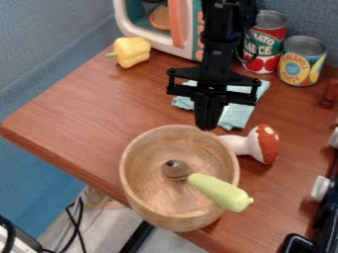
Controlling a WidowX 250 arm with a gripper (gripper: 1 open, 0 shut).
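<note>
The black gripper (208, 118) hangs over a light blue folded cloth (238, 113) behind the wooden bowl; whether its fingers are open or shut is hard to make out. In the wooden bowl (145, 183) lies a spoon (218, 190) with a pale green handle resting over the rim. A toy mushroom (260, 144) with a red spotted cap lies on the table (79, 128) right of the gripper, beside the bowl.
At the back stand a tomato sauce can (263, 44), a yellow-labelled can (301, 63) and a toy microwave (149, 25). A yellow toy (129, 50) sits at back left. Black appliance parts (321, 222) line the right edge. The left tabletop is clear.
</note>
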